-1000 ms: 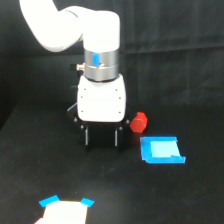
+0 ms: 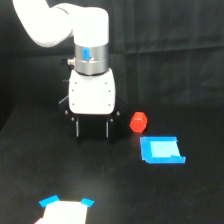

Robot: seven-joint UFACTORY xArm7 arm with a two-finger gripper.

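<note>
A small red block [image 2: 138, 122] with an angular outline rests on the black surface, right of the gripper. My gripper [image 2: 93, 130] points downward from the white arm, its two thin dark fingers spread apart with nothing visible between them. A clear gap separates the right finger from the red block. Right of and nearer than the block lies a pale square outlined in blue tape [image 2: 146, 151], with nothing standing on it.
At the bottom edge, a pale sheet [image 2: 65, 213] with blue tape at its corners is partly cut off, with a bit of red at its left. The black surface [image 2: 110, 180] between it and the square is bare. Dark cloth hangs behind.
My gripper has shifted left and a little up in the view, widening its gap from the red block. Its fingers stay spread. The block and the taped square have not moved.
</note>
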